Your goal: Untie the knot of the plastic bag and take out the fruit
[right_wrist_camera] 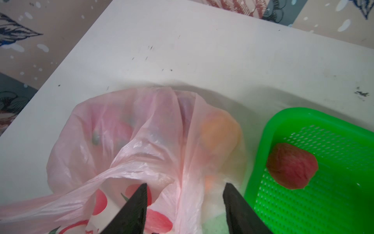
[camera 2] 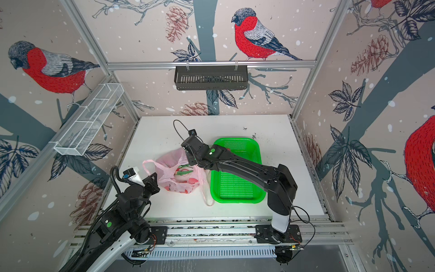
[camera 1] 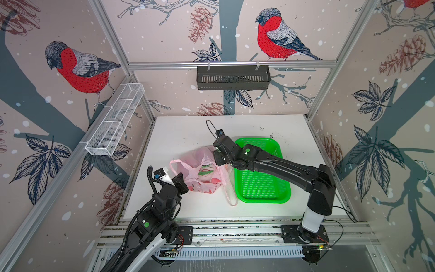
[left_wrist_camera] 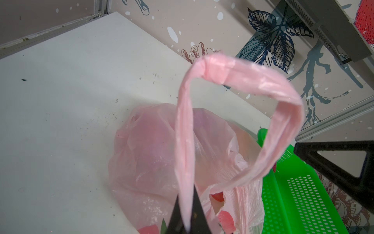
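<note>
The pink plastic bag point(camera 1: 194, 159) lies on the table with its mouth loose and its handles spread. Through the film in the right wrist view shows a round orange fruit point(right_wrist_camera: 218, 130), with other red and green shapes further left. My left gripper is shut on one bag handle point(left_wrist_camera: 268, 83), which loops up in front of its camera. Above the right part of the bag, my right gripper has its fingers apart with nothing gripped. A dark red fruit point(right_wrist_camera: 293, 165) sits in the green basket point(right_wrist_camera: 261, 156), near its left wall.
The green basket, mostly bare, stands just right of the bag. Bare table point(camera 1: 181, 131) lies behind the bag. A white wire rack point(camera 1: 115, 120) and a dark shelf point(camera 1: 233, 78) hang on the walls.
</note>
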